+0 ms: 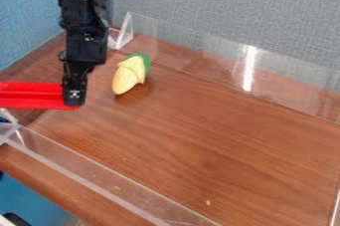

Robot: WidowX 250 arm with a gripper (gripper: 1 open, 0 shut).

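Observation:
At the left of the camera view my black gripper is shut on a long red object, which it holds by its right end over the left side of the wooden surface; the red object runs out past the left edge of the view. A yellow toy with a green end, perhaps a corn cob, lies on the wood behind and to the right of the gripper.
Clear low walls bound the wooden floor. The middle and right of the floor are bare. A grey backdrop stands behind, blue at the left.

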